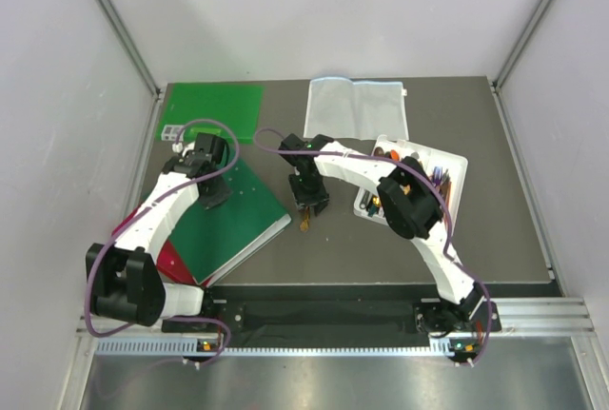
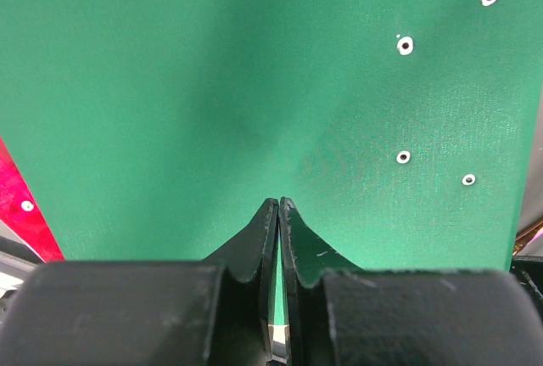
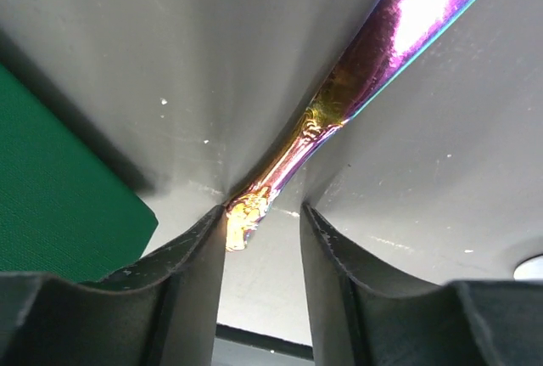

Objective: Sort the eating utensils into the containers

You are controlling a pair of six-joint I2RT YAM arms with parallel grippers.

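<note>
A shiny iridescent utensil (image 3: 369, 56), gold at its near end, lies on the grey table, slanting across the right wrist view. My right gripper is over that gold end with its fingers apart; the end shows against the left finger, with a gap to the other one. From above, only the golden part of the utensil (image 1: 304, 224) shows below the right gripper (image 1: 309, 205). My left gripper has its fingertips together above a green folder, nothing visible between them. A white container (image 1: 455, 165) with several utensils stands at the right, partly hidden by my right arm.
The dark green folder (image 1: 217, 229) lies at the left over a red one (image 1: 175, 263), its corner close to the utensil. A bright green sheet (image 1: 214, 104) and a clear-white pouch (image 1: 357, 110) lie at the back. The table's front middle is bare.
</note>
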